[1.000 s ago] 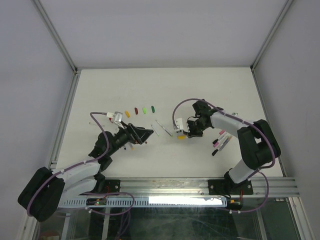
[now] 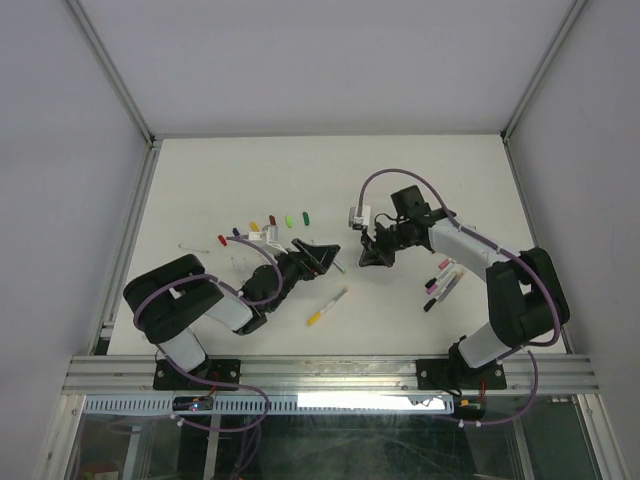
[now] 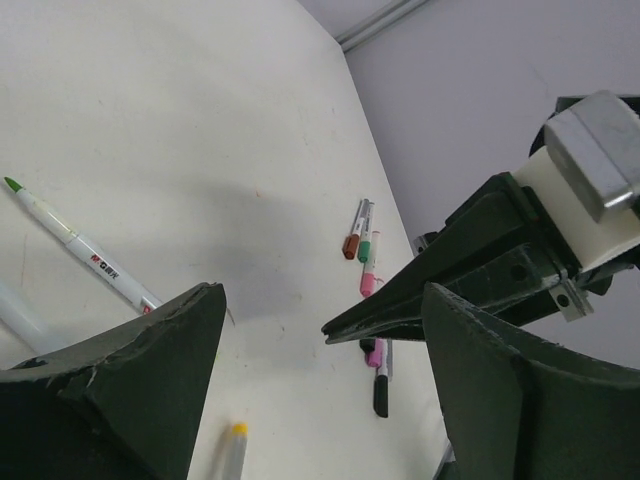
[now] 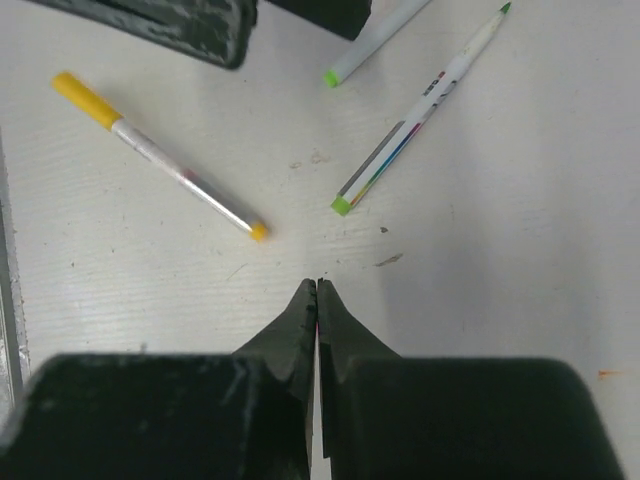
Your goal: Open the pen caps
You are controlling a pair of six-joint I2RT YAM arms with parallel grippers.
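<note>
A white pen with a yellow cap (image 2: 319, 317) lies on the table (image 2: 385, 325), in front of both grippers. In the right wrist view its yellow cap (image 4: 85, 98) is on one end. My left gripper (image 2: 326, 258) stands open, nothing between its fingers. Under and beside it lies a white pen (image 3: 98, 258) with its green nib (image 3: 13, 184) bare; a second white pen (image 3: 25, 318) is partly cut off. To the right my right gripper is shut above bare table, apart from the yellow-capped pen. Its fingertips meet, with no pen visible between them.
Loose caps, including a green cap (image 2: 306, 218) and a brown cap (image 2: 272, 220), lie in a scattered row behind the left gripper. Several pens, one with a pink cap (image 2: 433, 283), lie near the right arm. The back of the table is clear.
The yellow-capped pen was at my right gripper and now lies on the table, forward and left of it. My left gripper has moved right, and my right gripper has shifted slightly left.
</note>
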